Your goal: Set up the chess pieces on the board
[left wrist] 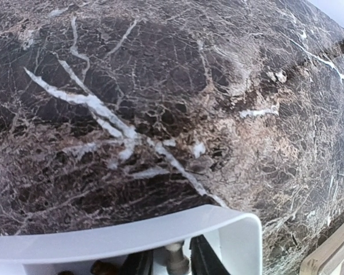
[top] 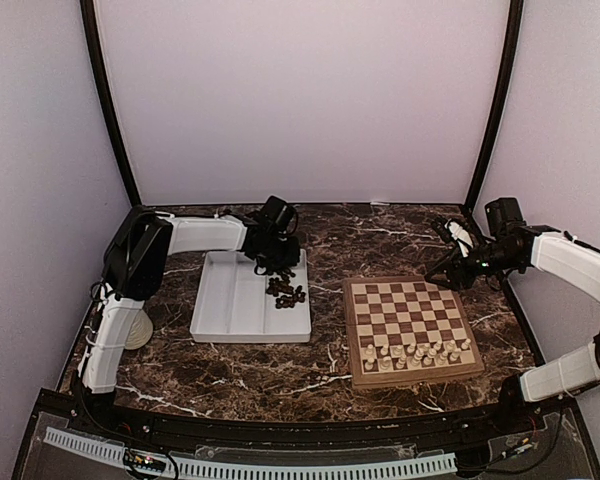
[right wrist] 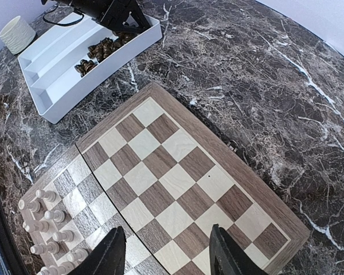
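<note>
The chessboard (top: 410, 315) carries light pieces (top: 420, 355) along its near side; the rest is bare. Dark pieces (top: 285, 293) lie in the right compartment of the white tray (top: 230, 335). My left gripper (top: 275, 262) is down at that compartment's back end; in the left wrist view its fingers (left wrist: 200, 258) stand apart around or beside a piece (left wrist: 176, 258), and I cannot tell if they touch it. My right gripper hangs open over the right part of the board, with nothing seen between its fingers.
A cream round container (top: 135, 330) stands at the far left. The dark marble table (top: 350, 235) is clear behind the board and between tray and board. Walls bound the back and both sides.
</note>
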